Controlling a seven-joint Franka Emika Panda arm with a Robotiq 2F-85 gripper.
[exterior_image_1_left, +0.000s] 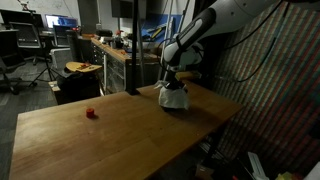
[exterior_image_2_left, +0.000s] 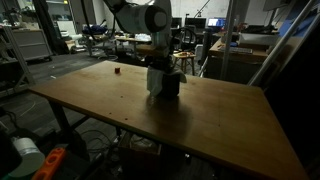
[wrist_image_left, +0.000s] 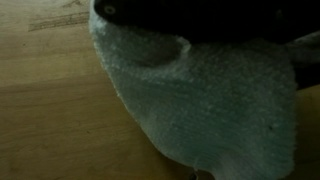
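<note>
A pale cloth (exterior_image_1_left: 173, 97) hangs bunched below my gripper (exterior_image_1_left: 174, 83), toward the table's far right side. My gripper is shut at its upper part, not holding it; the fingertips are hidden by cloth and shadow. In exterior view 2 the cloth (exterior_image_2_left: 156, 80) drapes beside a dark object (exterior_image_2_left: 171, 85), partly covering it. Whether the two touch is hard to tell. The wrist view is filled largely by the textured cloth (wrist_image_left: 210, 105), creased near the dark gripper body at the top.
On the wooden table (exterior_image_1_left: 100, 145) a small red object (exterior_image_1_left: 90, 113) sits well to the left of the cloth. Bare tabletop lies between them and in front. A dark upright post (exterior_image_1_left: 133, 60) stands behind the table's back edge.
</note>
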